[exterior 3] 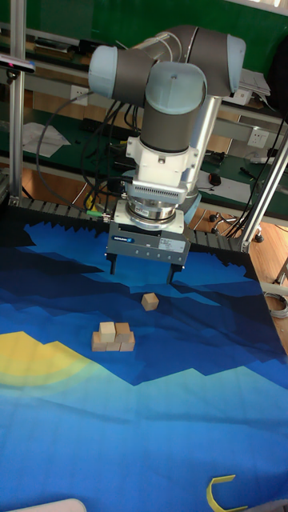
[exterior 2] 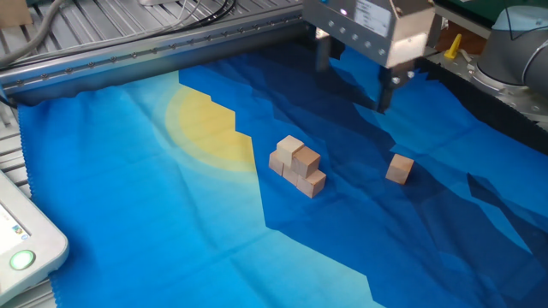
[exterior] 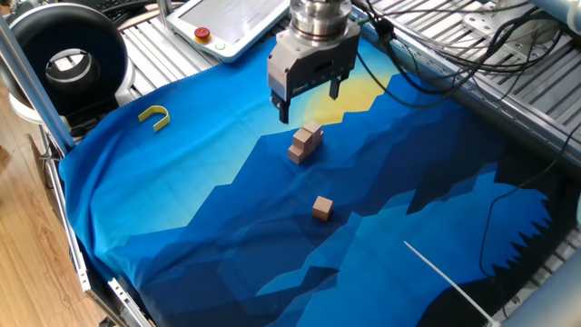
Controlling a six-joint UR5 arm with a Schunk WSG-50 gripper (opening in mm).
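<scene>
Several small wooden cubes form a two-layer stack [exterior: 306,143] on the blue cloth, with two on top of a lower row of three [exterior 2: 297,168]. A single loose cube [exterior: 322,209] lies apart from the stack on the dark blue part of the cloth; it shows also in exterior view 3 as a lone cube [exterior 3: 150,302]. Above the cloth hangs my gripper [exterior: 309,105], pointing down and open. Its two fingers [exterior 2: 386,92] stand wide apart with nothing between them. No cube is touched by the gripper.
A yellow hook-shaped piece [exterior: 155,117] lies on the light blue cloth, well away from the cubes. A tablet-like panel with a red button [exterior: 201,34] rests at the cloth's edge. Black cables [exterior: 454,65] run beside the arm. A thin white rod [exterior: 449,277] crosses one corner.
</scene>
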